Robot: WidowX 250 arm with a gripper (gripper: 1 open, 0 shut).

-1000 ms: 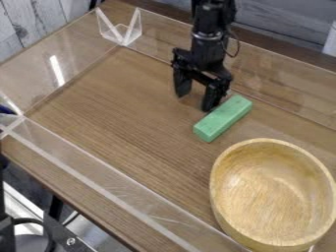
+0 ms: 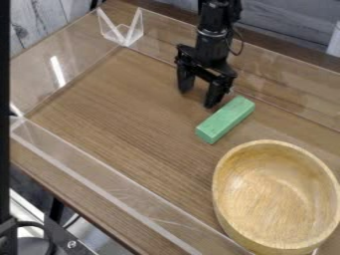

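Note:
My gripper (image 2: 205,79) is a black arm reaching down from the top centre, its fingers low over the wooden table, left of and behind a green block (image 2: 225,121). The fingers are dark and small in the view; the detail of what lies between them is too small to tell. The green block lies flat at a slant.
A large beige bowl (image 2: 272,199) fills the lower right. A clear plastic piece (image 2: 119,27) stands at the top left. The left and middle of the table (image 2: 99,129) are clear. Black cables and a dark edge show at the lower left.
The gripper has shifted slightly. The block and bowl look unchanged.

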